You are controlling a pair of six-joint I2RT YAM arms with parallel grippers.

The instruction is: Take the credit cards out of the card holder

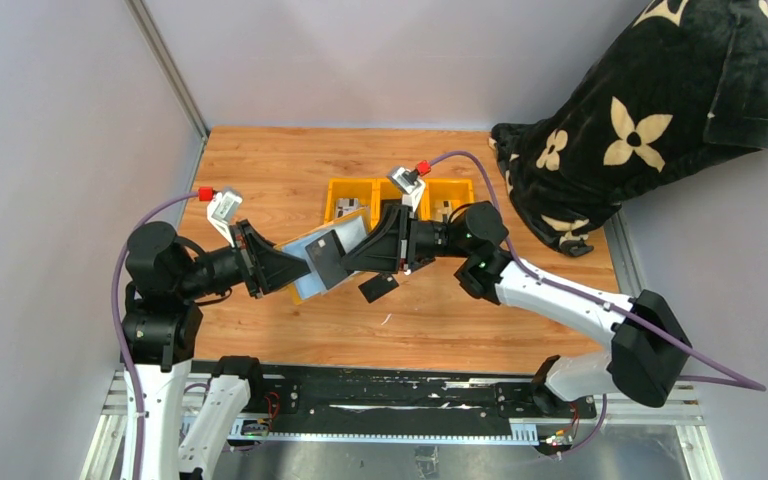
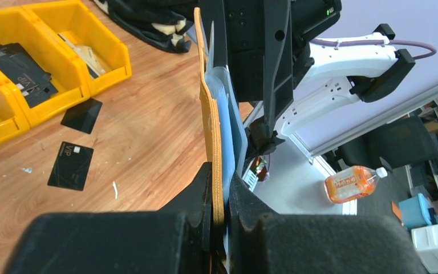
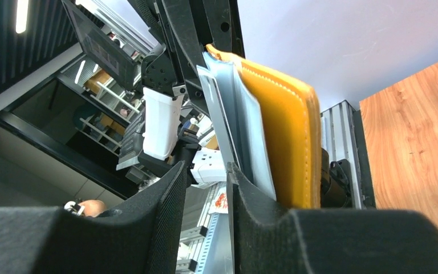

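Note:
The orange card holder [image 1: 305, 291] with light-blue sleeves hangs above the table between the arms. My left gripper is shut on its edge; the holder [image 2: 211, 137] stands edge-on there. A dark card [image 1: 326, 258] lies against the sleeves in the top view. At the holder's other side, my right gripper is part open, one finger [image 3: 240, 194] right beside the sleeves [image 3: 245, 123]. Its other finger [image 3: 168, 211] stands apart with a clear gap. Whether that near finger touches the card is hard to tell.
Yellow bins [image 2: 71, 94] stand at the back, one with black cards [image 2: 20, 71] in it. Two black cards [image 2: 71, 165] lie on the wooden table before them. Dark patterned fabric [image 1: 650, 130] fills the back right. The front of the table is mostly clear.

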